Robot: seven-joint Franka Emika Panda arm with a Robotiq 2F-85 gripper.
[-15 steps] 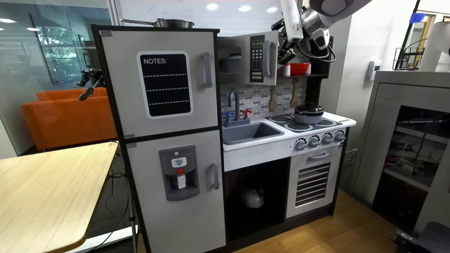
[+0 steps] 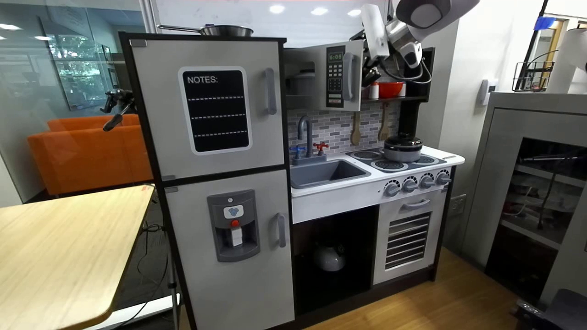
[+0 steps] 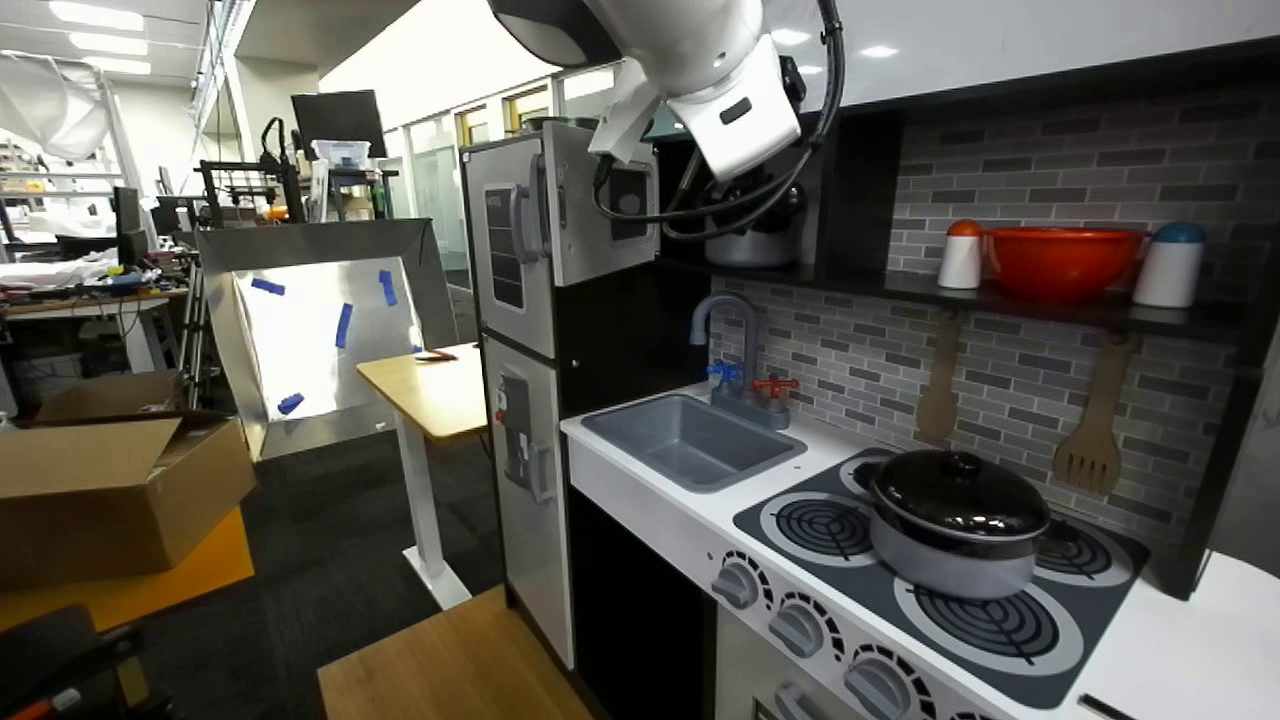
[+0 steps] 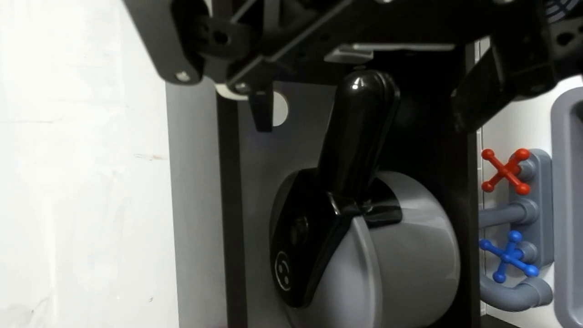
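Observation:
A rounded grey pot [image 4: 418,251] with a black lid and a black handle [image 4: 355,131] fills the middle of the wrist view. It sits inside the dark microwave compartment, and its lower part also shows in exterior view 2 as a grey pot [image 3: 753,248]. My gripper is open, one finger on each side of the handle's end, with visible gaps between handle and fingers. The microwave door [image 2: 324,77] stands swung open. Much of the gripper is hidden by the arm and door in both exterior views.
Below the compartment are the sink [image 3: 696,444] and faucet [image 3: 732,348]. A red bowl [image 3: 1062,258] and two shakers stand on the adjoining shelf. A lidded pot [image 3: 954,540] rests on the stove. The open door leaves limited room beside the arm.
In exterior view 1 my arm and gripper have shifted a little left and down, closer to the open microwave compartment. The door and kitchen items look unchanged.

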